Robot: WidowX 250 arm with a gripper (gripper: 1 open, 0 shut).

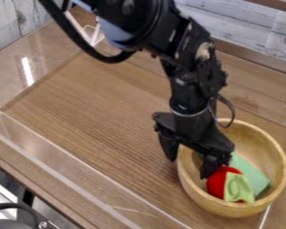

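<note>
My black gripper (193, 150) stands open over the left part of a yellow bowl (264, 148) at the lower right, its fingers reaching down to the bowl's rim and inside. In the bowl, a red object (217, 182) with a pale green leafy piece (239, 186) lies at the front, beside a mint-green object (253, 173) on the right. The gripper partly hides these, and I cannot tell whether it touches them.
Bare wooden table (86, 116) fills the left and centre. A pale wall runs along the back, and a dark cable shows at the lower left.
</note>
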